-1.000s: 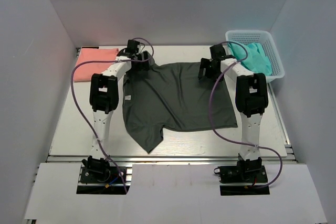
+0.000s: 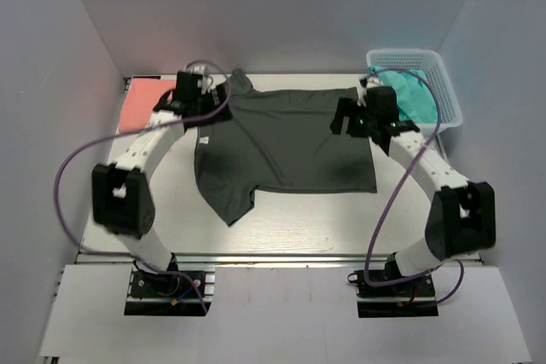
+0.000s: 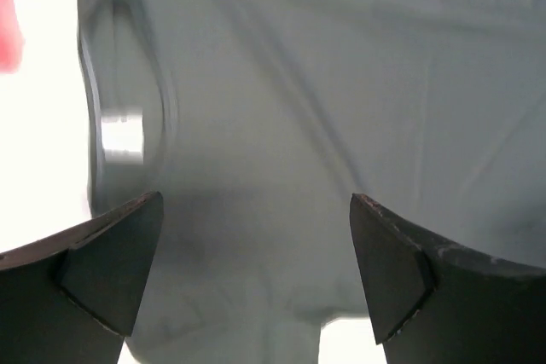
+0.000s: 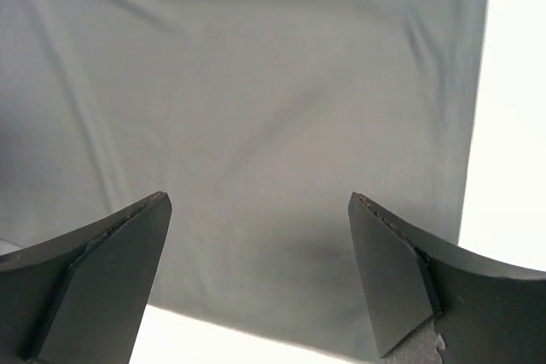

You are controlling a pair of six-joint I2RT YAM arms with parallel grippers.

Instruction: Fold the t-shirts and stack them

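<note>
A dark grey t-shirt point(image 2: 281, 147) lies spread on the white table, one sleeve folded out toward the front left and a small white label near its left edge. Above its left side my left gripper point(image 2: 213, 104) hangs open; in the left wrist view its fingers point(image 3: 85, 279) frame only grey cloth. My right gripper point(image 2: 345, 118) is open over the shirt's right side, with the cloth point(image 4: 256, 125) below it in the right wrist view and nothing held.
A folded salmon cloth point(image 2: 141, 104) lies at the back left. A white basket point(image 2: 448, 95) with turquoise cloth point(image 2: 409, 95) stands at the back right. The front of the table point(image 2: 307, 228) is clear.
The shirt has shifted slightly toward the back and left since a second ago. Both arms have since moved, each gripper drawing a little toward the front, the right one also outward.
</note>
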